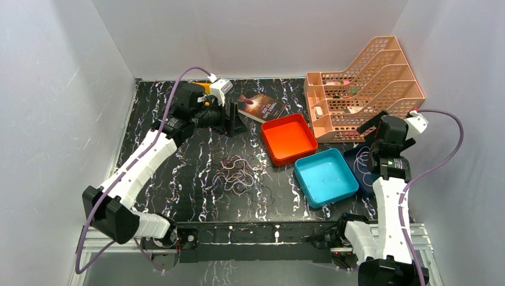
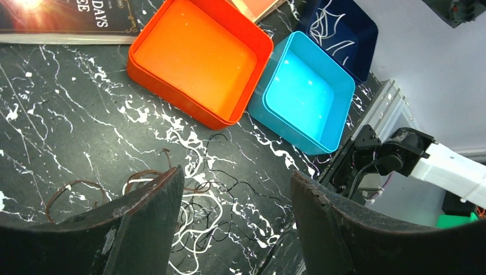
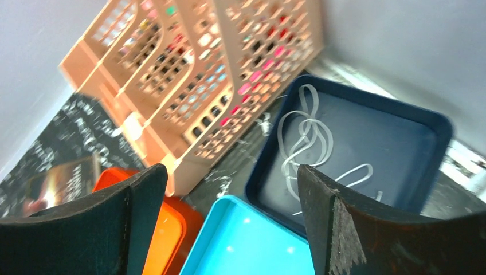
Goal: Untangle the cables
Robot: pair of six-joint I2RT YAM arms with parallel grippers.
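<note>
A loose white cable (image 3: 309, 137) lies inside the dark blue bin (image 3: 395, 103), all of it within the walls as far as the right wrist view shows. Above and beside that bin my right gripper stands open and empty. On the dark marble table a tangle of white cable (image 2: 198, 229), brown cable (image 2: 77, 183) and thin black cable (image 2: 235, 182) lies in a heap. My left gripper is open above the heap, its fingers (image 2: 146, 212) hiding part of it; nothing is between them.
An orange-red bin (image 1: 289, 138) and a light blue bin (image 1: 326, 177) stand empty between the heap and the dark blue bin. A book (image 1: 261, 106) lies behind them. A tall peach rack (image 1: 366, 95) borders the bins at the back right. Bare table surrounds the heap.
</note>
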